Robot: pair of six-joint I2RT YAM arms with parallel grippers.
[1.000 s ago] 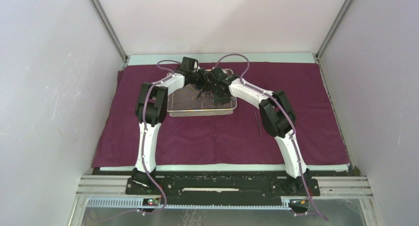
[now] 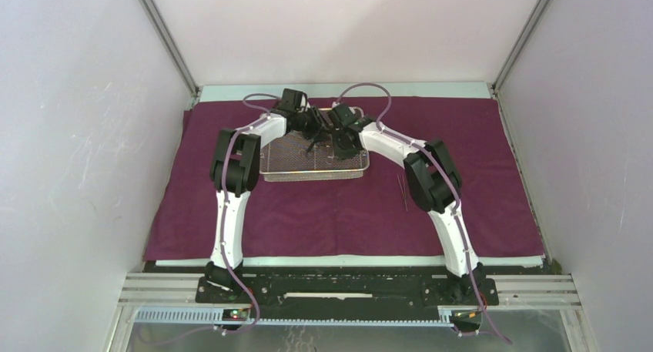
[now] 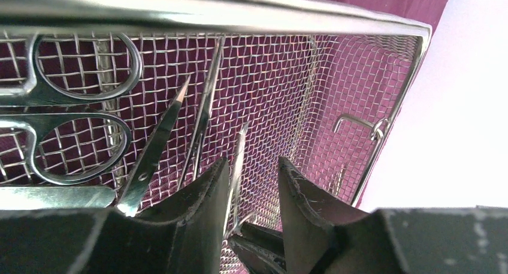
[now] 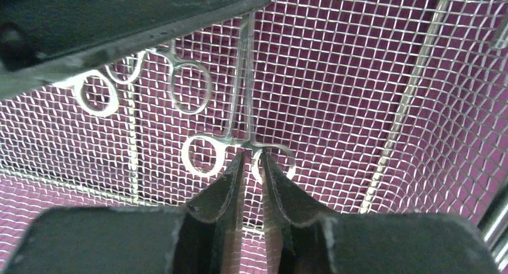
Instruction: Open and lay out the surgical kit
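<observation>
The wire mesh basket point(image 2: 312, 175) lies on the cloth with both grippers over it. In the left wrist view my left gripper is open, and a slim bright instrument point(image 3: 239, 145) shows beyond the gap. Left of it lie a pair of tweezers point(image 3: 206, 94), a pointed dark blade point(image 3: 159, 139) and scissors with silver ring handles point(image 3: 133, 64). My right gripper is slightly open, its fingertips over the ring handles of a silver clamp point(image 4: 248, 94). Whether they touch the rings I cannot tell. Other ring-handled instruments point(image 4: 191, 88) lie alongside.
A dark finger of the other arm point(image 4: 150, 22) crosses the right wrist view, so the grippers are close together. Thin tweezers point(image 2: 403, 192) lie on the maroon cloth point(image 2: 331, 221) right of the basket. The cloth in front is clear.
The right arm has shifted slightly right. My left arm has stayed in place.
</observation>
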